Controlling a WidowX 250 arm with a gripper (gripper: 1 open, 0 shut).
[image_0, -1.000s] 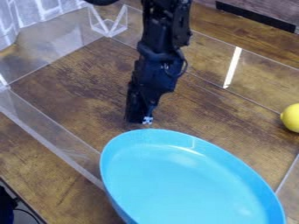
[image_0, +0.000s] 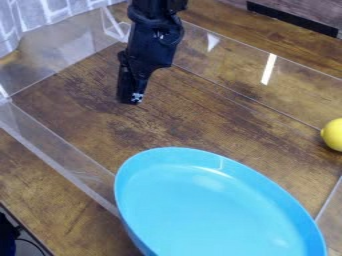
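My black gripper (image_0: 131, 92) hangs low over the wooden floor in the upper left of the camera view, pointing down, with a small light speck by its tip. Its fingers are dark and small, so I cannot tell whether they are open or shut. A large light-blue oval tray (image_0: 214, 215) fills the lower middle, empty.
A yellow round object (image_0: 330, 134) sits at the right edge. Clear plastic walls (image_0: 34, 140) border the wooden area (image_0: 187, 120), whose middle is bare.
My gripper has moved back and to the left, away from the blue tray. The tray and yellow object have not moved.
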